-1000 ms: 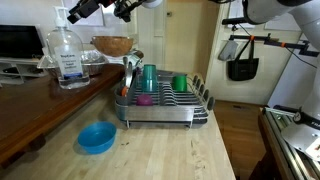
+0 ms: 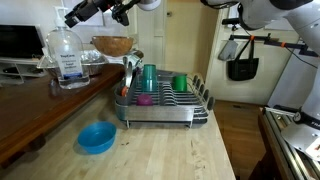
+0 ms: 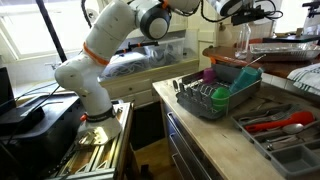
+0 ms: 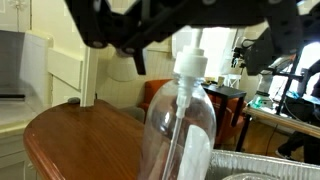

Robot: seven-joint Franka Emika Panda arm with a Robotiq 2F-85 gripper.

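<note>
A clear pump bottle (image 2: 68,57) with a white label stands upright on the brown wooden ledge at the left. My gripper (image 2: 72,17) is up at the height of the bottle's pump. In the wrist view, the white pump collar (image 4: 191,64) appears between the dark, blurred fingers (image 4: 127,36), which stand wide apart. Clear space shows on both sides of the pump, and the fingers are open. The bottle's body (image 4: 178,130) extends below. Exterior view 2 has the gripper (image 3: 276,13) at the upper right, by the bottle.
A wooden bowl (image 2: 113,45) sits right of the bottle. Below, a dish rack (image 2: 160,113) holds green cups (image 2: 180,82) and other dishes. A blue bowl (image 2: 97,137) rests on the counter, whose front is clear. A cutlery tray (image 3: 292,158) is at the lower right.
The gripper has shifted only very slightly near the pump. The bottle, bowls and rack are where they were.
</note>
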